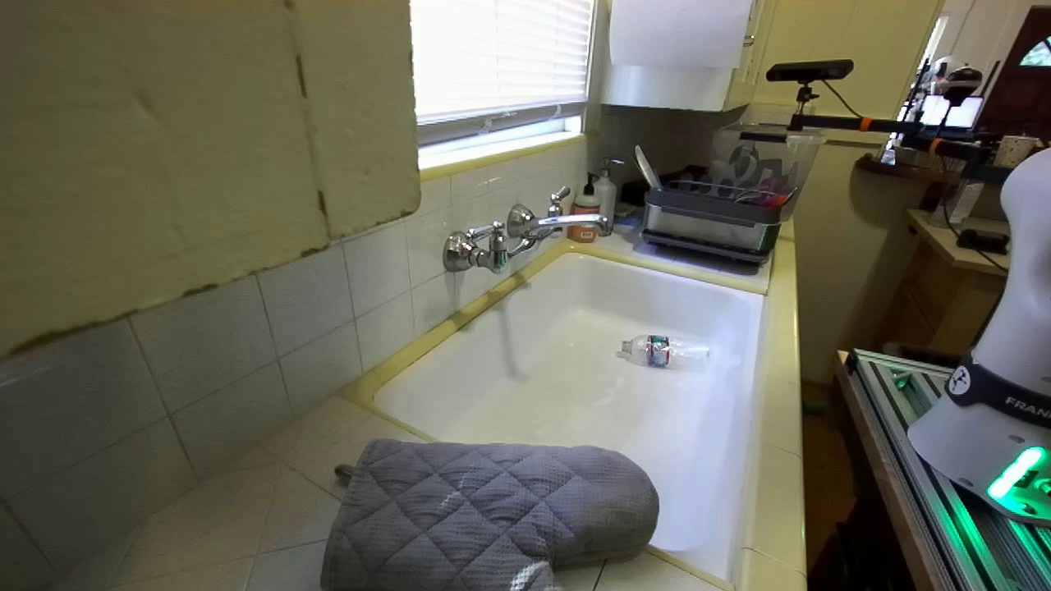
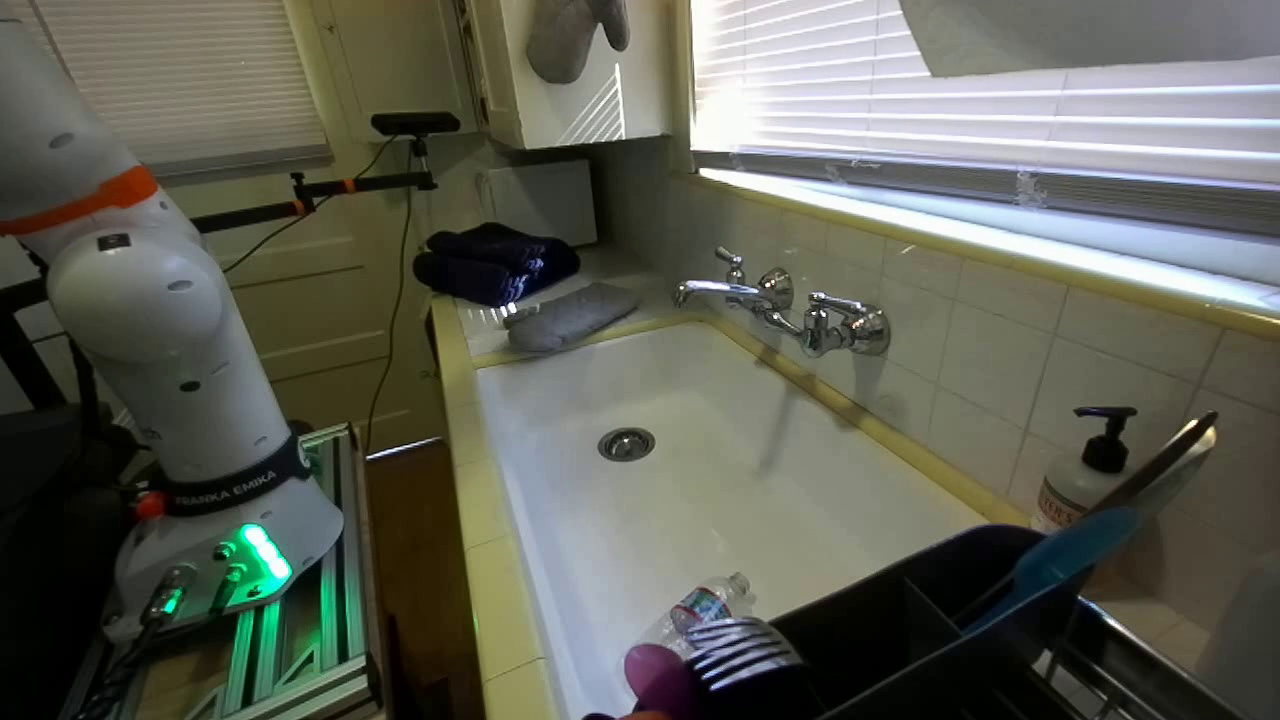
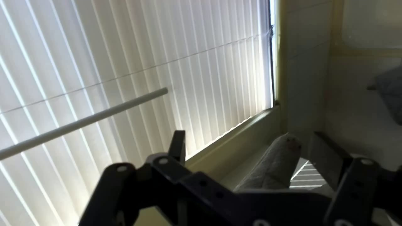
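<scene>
My open gripper shows only in the wrist view, its dark fingers (image 3: 177,146) spread wide. Past them, within the gap as seen from this camera, is a light grey mitt (image 3: 274,162); no contact with it shows. It looks like the hanging mitt (image 2: 573,38) on the cabinet side in exterior view 2. Another grey quilted mitt (image 1: 493,512) lies on the counter at the sink's near end. Inside the white sink (image 1: 552,394) a clear bottle (image 1: 658,351) rests on its side.
Window blinds (image 3: 124,67) with a wand (image 3: 86,121) fill the wrist view's left. A chrome faucet (image 1: 562,222) reaches over the sink. The dish rack (image 1: 709,222) and soap bottles (image 1: 584,212) stand at one end; dark folded cloths (image 2: 498,264) lie at the other.
</scene>
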